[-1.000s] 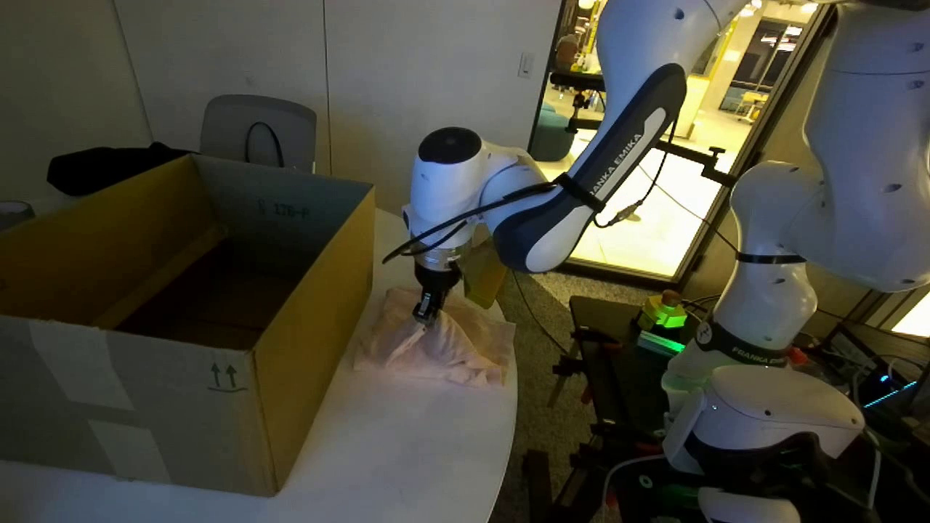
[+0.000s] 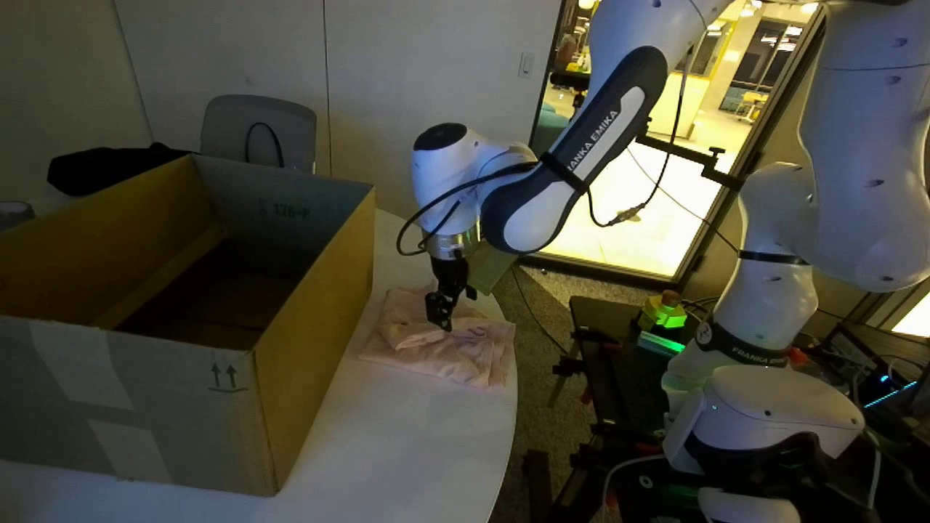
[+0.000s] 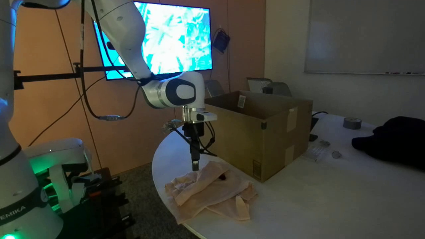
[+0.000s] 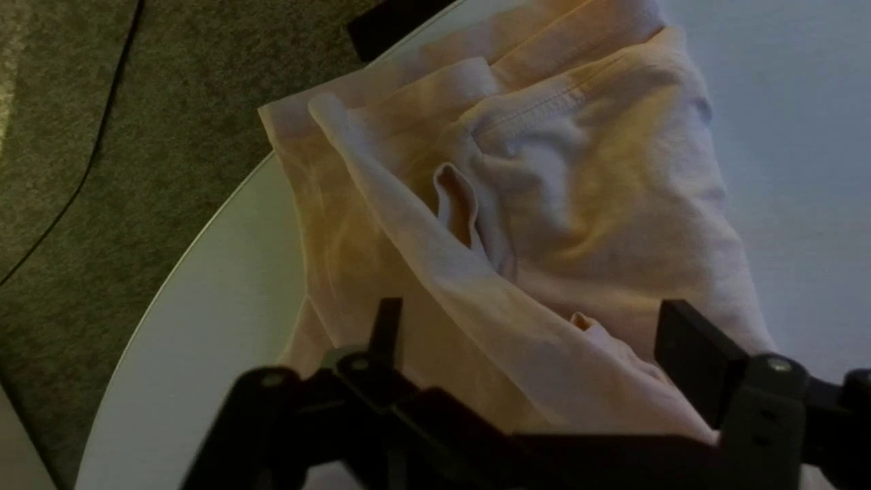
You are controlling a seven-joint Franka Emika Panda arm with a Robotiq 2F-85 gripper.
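A pale pink cloth (image 2: pixel 463 349) lies rumpled and partly folded at the table's rounded edge. In the wrist view the cloth (image 4: pixel 604 204) shows a long diagonal fold and a small open loop near its middle. My gripper has its two fingers well apart, with no cloth seen pinched between them. From exterior view 2, the gripper (image 3: pixel 195 167) points down just above the back part of the cloth (image 3: pixel 217 191). Whether the fingertips touch the fabric is hard to tell.
A large open cardboard box (image 2: pixel 314 296) stands on the white table (image 2: pixel 418 444), close beside the cloth. A tape roll (image 3: pixel 352 123) and a black garment (image 3: pixel 392 141) lie farther along the table. Bare tabletop shows in front of the box and cloth.
A second ago the gripper was at a raised peak of the cloth. The cloth now lies flatter, and the gripper has moved slightly right and turned.
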